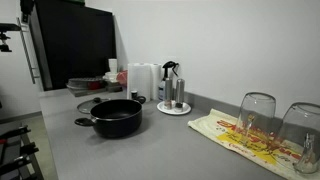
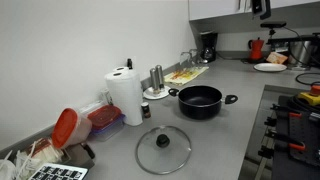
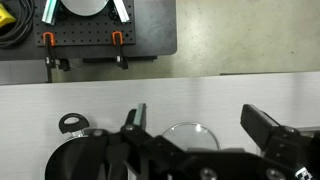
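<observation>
A black two-handled pot (image 1: 118,118) stands uncovered on the grey counter. In exterior view 2 the pot (image 2: 200,103) sits behind and to the right of a glass lid (image 2: 163,152) with a dark knob. The wrist view looks down from high above, with the pot (image 3: 75,158) at lower left, cut by the frame edge. My gripper is open, and the lid (image 3: 190,134) shows partly between its fingers, far below and partly hidden. No contact with anything shows.
Two upturned glass jars (image 1: 256,112) stand on a patterned cloth (image 1: 215,126). A white plate (image 1: 174,109) carries shakers, near paper rolls (image 2: 124,98). Colourful bowls (image 2: 70,128) and a dish rack crowd one end. Bare counter lies in front of the pot.
</observation>
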